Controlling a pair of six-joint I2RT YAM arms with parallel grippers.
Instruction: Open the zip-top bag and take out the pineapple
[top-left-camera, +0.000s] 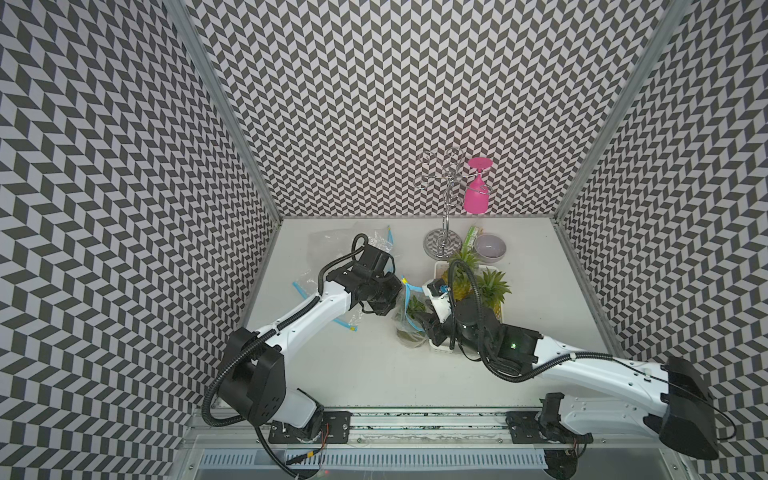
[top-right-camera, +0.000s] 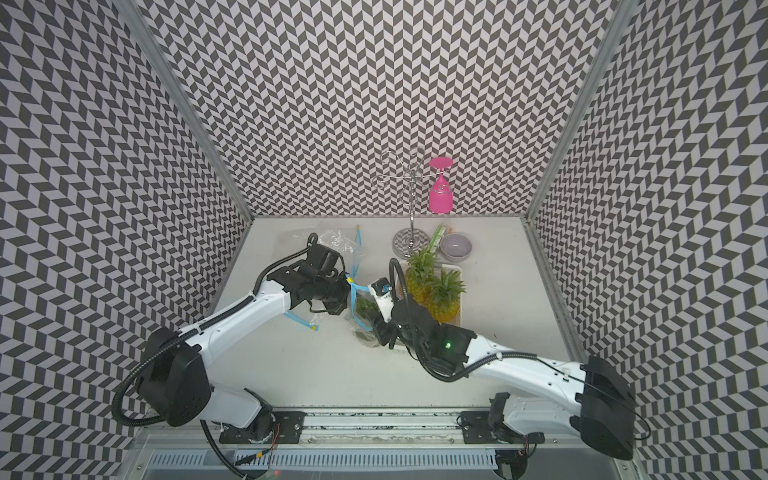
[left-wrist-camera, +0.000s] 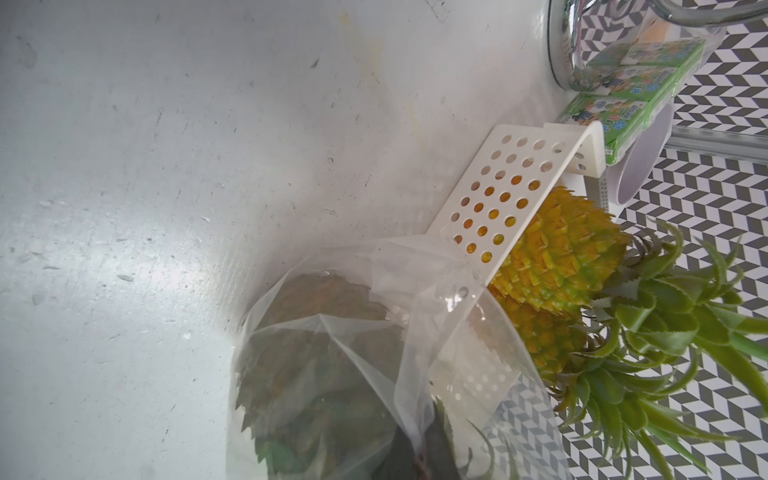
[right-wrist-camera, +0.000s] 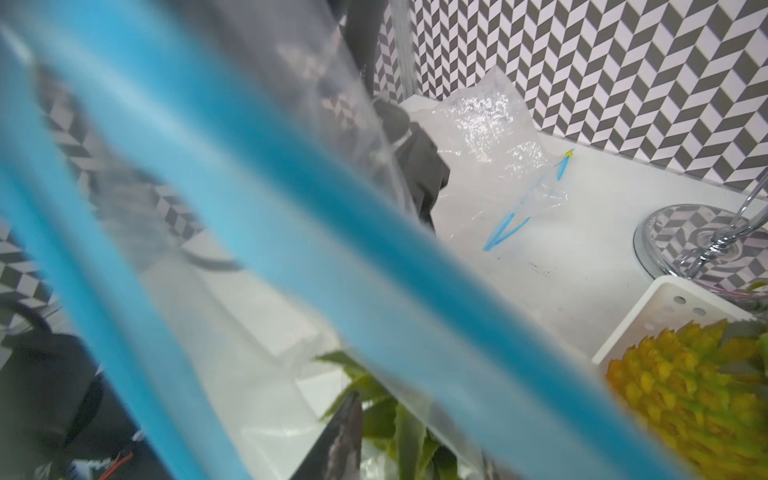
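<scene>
The clear zip top bag (left-wrist-camera: 320, 344) stands between my arms with a pineapple (left-wrist-camera: 312, 376) inside, blurred by the film. In the right wrist view its blue zip strips (right-wrist-camera: 344, 208) are spread apart, so the mouth gapes. My left gripper is shut on the bag's film, low in the left wrist view. My right gripper reaches into the mouth; one dark finger (right-wrist-camera: 340, 440) stands beside the pineapple's green leaves (right-wrist-camera: 408, 432), which show between its parted fingers. Whether the fingers touch the leaves cannot be seen.
Beside the bag is a white perforated basket (left-wrist-camera: 512, 184) holding yellow pineapples (left-wrist-camera: 560, 248). Empty bags with blue strips (top-left-camera: 342, 323) lie at left. Behind stand a chrome rack (top-left-camera: 445, 240) with a pink goblet (top-left-camera: 477, 196) and a lilac bowl (top-left-camera: 489, 247). The table's front is clear.
</scene>
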